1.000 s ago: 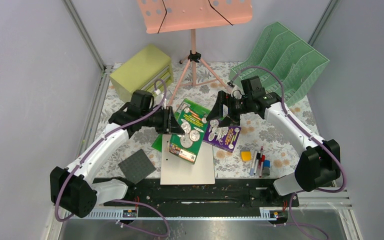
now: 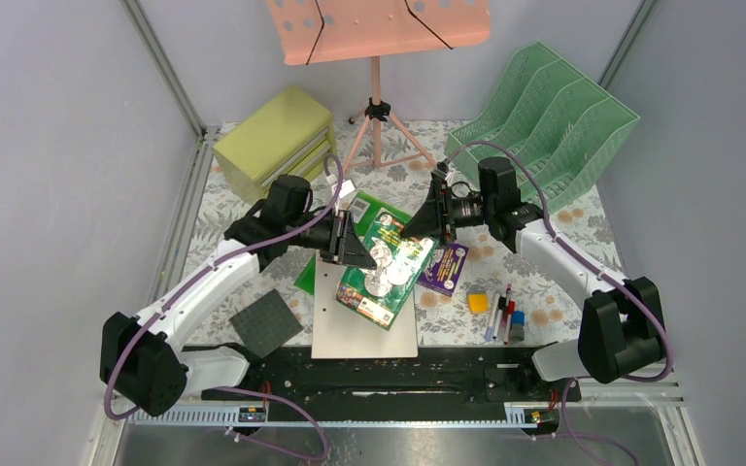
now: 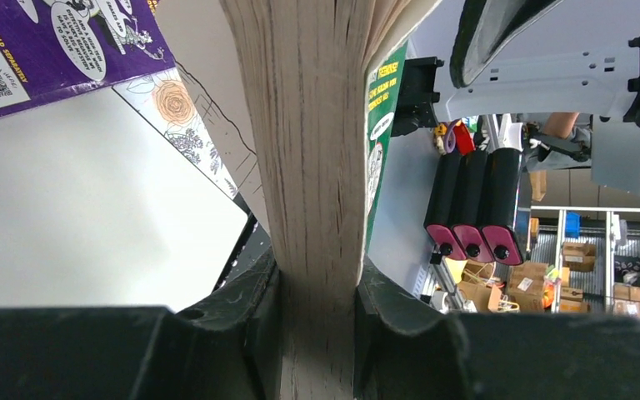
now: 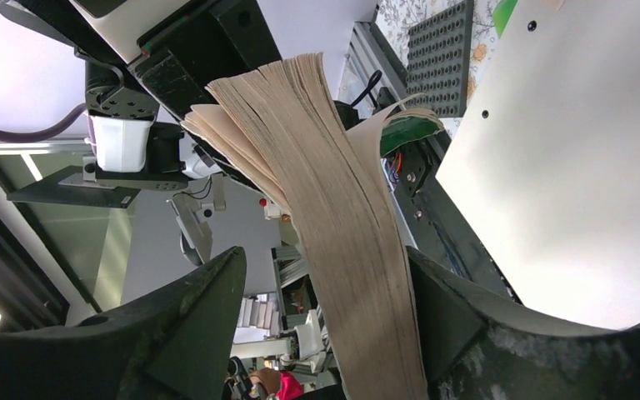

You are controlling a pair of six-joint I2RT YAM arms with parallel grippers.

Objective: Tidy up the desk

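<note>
A green book (image 2: 389, 274) is held up tilted over the desk, cover toward the top camera. My left gripper (image 2: 355, 257) is shut on its left edge; the left wrist view has its page block (image 3: 308, 150) pinched between both fingers. At the upper right edge stands my right gripper (image 2: 416, 231). In the right wrist view the pages (image 4: 342, 217) lie between its open fingers, close to the right finger (image 4: 454, 321), with a gap toward the left one. Below lie a purple book (image 2: 450, 269), a white board (image 2: 335, 325) and another green item (image 2: 375, 205), partly covered.
A grey studded plate (image 2: 265, 323) lies at left front. Pens (image 2: 498, 318) and a yellow block (image 2: 478, 303) sit at right front. Behind stand a green drawer box (image 2: 277, 136), a pink music stand (image 2: 379, 29) and a green file rack (image 2: 554, 121).
The left gripper has carried the green book a little to the right. The right gripper has come to the book's upper right edge, with the pages now between its fingers.
</note>
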